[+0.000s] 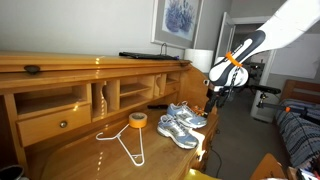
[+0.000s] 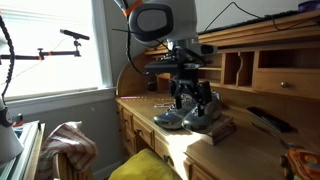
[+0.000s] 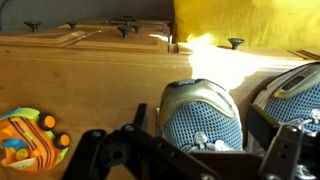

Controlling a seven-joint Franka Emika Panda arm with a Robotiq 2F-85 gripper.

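Observation:
A pair of grey-blue mesh sneakers rests on the wooden desk; exterior view 1 shows the nearer shoe [image 1: 178, 132] and the farther shoe [image 1: 186, 113]. From the wrist, one shoe [image 3: 200, 118] appears between the fingers in the picture, while the other shoe [image 3: 290, 95] lies to its right. My gripper is open, its fingers apart and nothing held. In exterior view 2 the gripper [image 2: 188, 102] hangs close above the shoes, partly hiding them. Whether it touches a shoe cannot be told.
An orange toy [image 3: 30, 140] lies left of the shoes in the wrist view. A white hanger [image 1: 130, 146] and an orange tape roll [image 1: 138, 120] occupy the desk's other end. Shelves [image 1: 62, 112] line the desk's back. A yellow cushion [image 2: 142, 166] is below its front edge.

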